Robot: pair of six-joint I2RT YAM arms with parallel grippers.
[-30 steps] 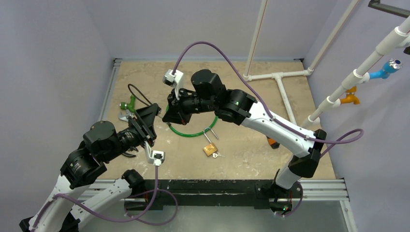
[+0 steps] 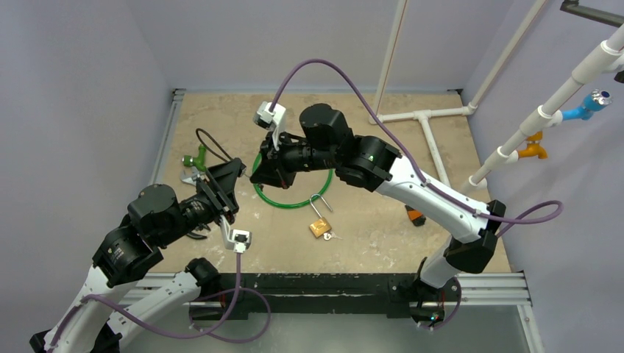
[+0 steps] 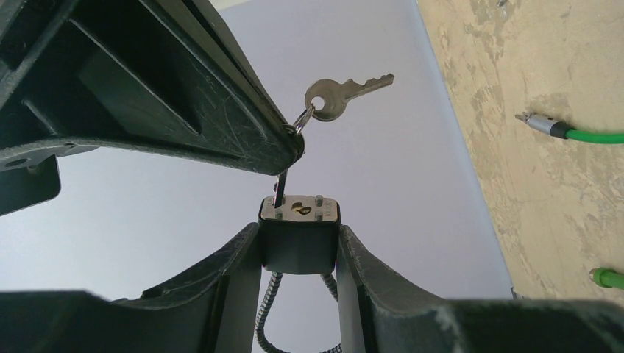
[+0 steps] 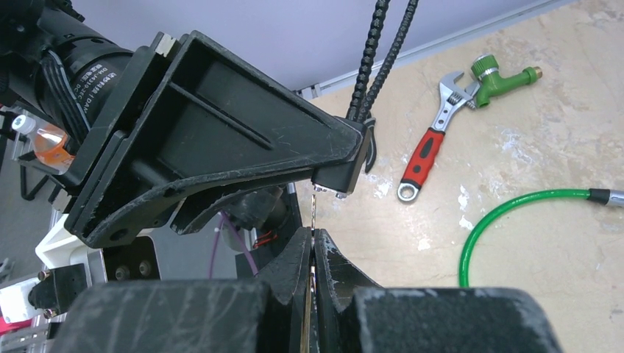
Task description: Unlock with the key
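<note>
In the left wrist view my left gripper is shut on a black lock body [image 3: 298, 246] with a keyhole plate facing up and a braided cable loop hanging below. Above it, my right gripper is shut, holding a key at its tip; a thin blade points down beside the keyhole, and a second key [image 3: 338, 95] dangles from the ring. In the right wrist view the thin key [image 4: 313, 209] stands up from my right gripper's shut fingertips toward the lock [image 4: 341, 173]; whether it touches cannot be told.
A brass padlock [image 2: 319, 226] with keys lies at the middle front of the board. A green hose [image 2: 294, 204], an adjustable wrench [image 4: 424, 154] and a green fitting [image 4: 500, 84] lie behind and left. White pipes [image 2: 434, 147] stand at the right.
The left arm is still.
</note>
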